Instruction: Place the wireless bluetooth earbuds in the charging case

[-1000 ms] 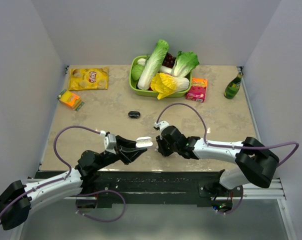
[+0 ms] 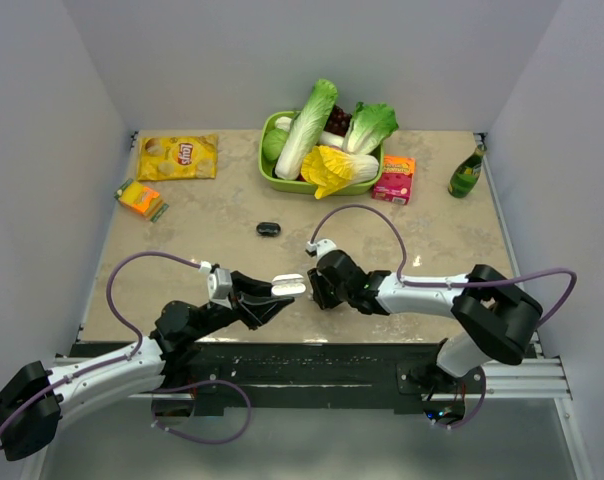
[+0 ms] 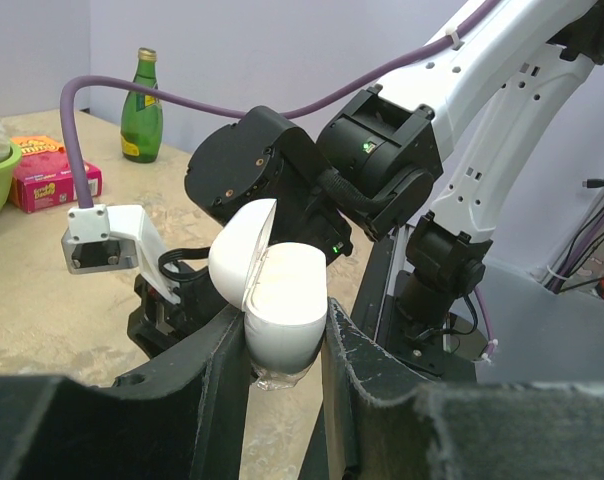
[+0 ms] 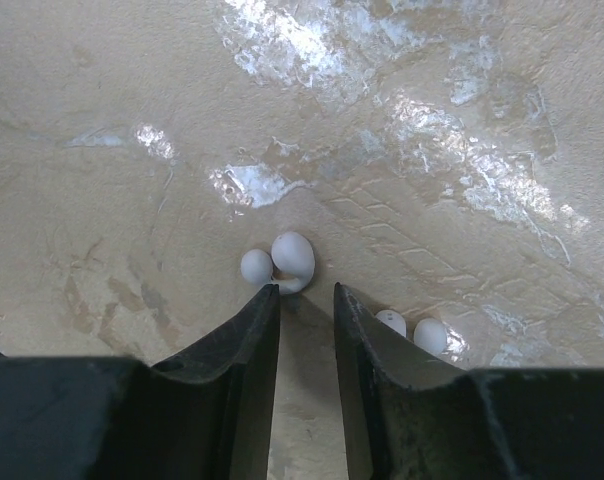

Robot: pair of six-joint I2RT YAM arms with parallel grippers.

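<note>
My left gripper is shut on the white charging case (image 3: 285, 295), which is held up with its lid raised; from above the case (image 2: 288, 290) is left of my right arm. My right gripper points down low over the table with its fingers part open. Just beyond its fingertips lies one white earbud (image 4: 293, 258) on the table. Two further small white pieces (image 4: 429, 336) lie behind the right finger, partly hidden.
A dark small object (image 2: 268, 229) sits mid-table. A vegetable basket (image 2: 269, 172), pink box (image 2: 392, 182), green bottle (image 2: 465, 175), chips bag (image 2: 177, 155) and orange box (image 2: 138, 198) stand farther back.
My right arm has shifted slightly up and left in the top view, staying low over the table. The left gripper and case are unchanged.
</note>
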